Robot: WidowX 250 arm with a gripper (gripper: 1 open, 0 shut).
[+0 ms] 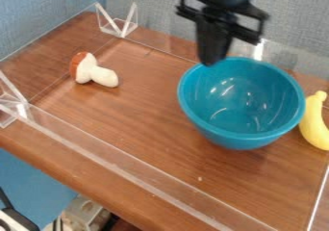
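Note:
My dark gripper (221, 40) hangs blurred over the back rim of a teal bowl (240, 115); whether its fingers are open or shut is hard to tell. The bowl looks empty. A toy mushroom (92, 71), white with an orange-red top, lies at the left of the wooden surface. A yellow banana (314, 122) lies just right of the bowl.
Clear plastic walls (154, 177) run along the front and other edges of the wooden board (129, 119). Blue-grey padded walls stand behind and at the left. The middle-left of the board is free.

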